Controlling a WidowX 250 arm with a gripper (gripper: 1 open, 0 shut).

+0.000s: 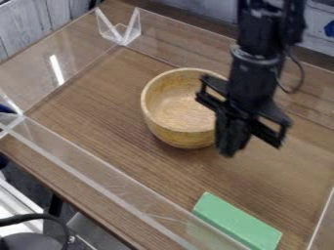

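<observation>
My gripper (237,139) hangs low over the wooden tabletop, just right of a round wooden bowl (163,103), its fingers pointing down and partly in front of the bowl's right side. Nothing shows between the fingers; whether they are fully shut is hard to see. A green rectangular block (237,222) lies on the table at the bottom right, nearer the front than the gripper.
A small clear plastic piece (119,28) sits at the back left. The table (72,107) is otherwise bare at left and far right. A transparent strip runs along the front left edge, with dark hardware at the bottom left corner.
</observation>
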